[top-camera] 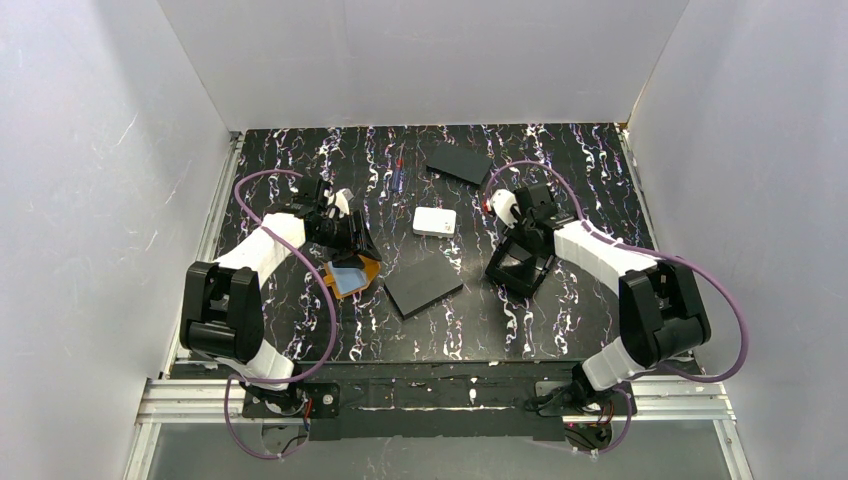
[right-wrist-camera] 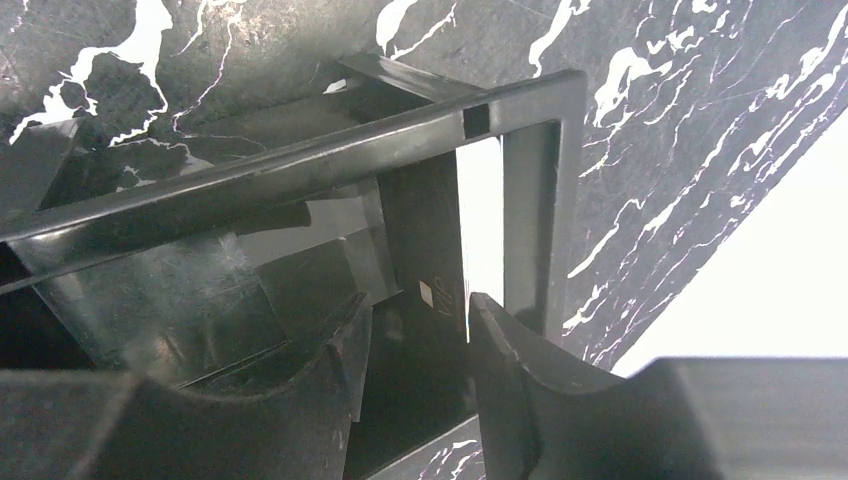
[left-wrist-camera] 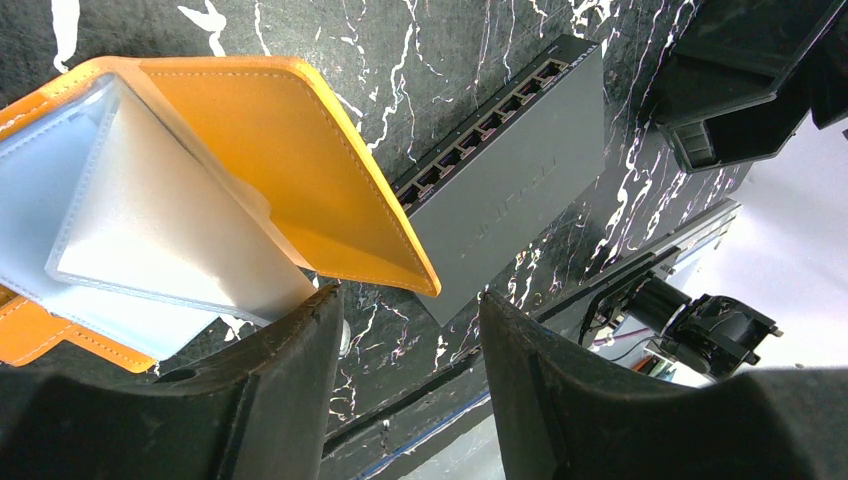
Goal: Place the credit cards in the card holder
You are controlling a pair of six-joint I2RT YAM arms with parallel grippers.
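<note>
The orange card holder lies on the left of the table, its clear sleeves and one orange flap standing up in the left wrist view. My left gripper is over its edge with fingers part open; the flap's lower corner shows between the fingertips, not gripped as far as I see. On the right is a black open box. Inside it, a dark card with small lettering stands near a white strip, possibly another card. My right gripper reaches in, fingers part open, nothing clearly held.
A flat dark case lies between the arms, with a small white box behind it. Farther back are a dark flat block and a blue screwdriver-like tool. Bare table shows in front of the black box.
</note>
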